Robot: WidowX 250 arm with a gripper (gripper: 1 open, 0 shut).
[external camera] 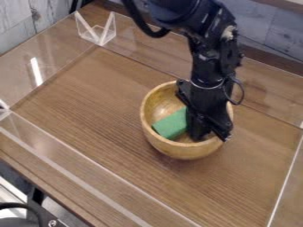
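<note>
A yellow-tan bowl (160,140) sits on the wooden table, a little right of the middle of the camera view. Inside it, on the left, is a green block (172,123). My black gripper (207,130) reaches down from the top into the right half of the bowl, beside the block. Its fingers are dark and overlapping, so whether they hold anything cannot be made out.
The wooden table (77,124) is bare to the left and front of the bowl. A clear V-shaped plastic stand (97,27) is at the top left. Dark cables (30,213) lie at the bottom left corner.
</note>
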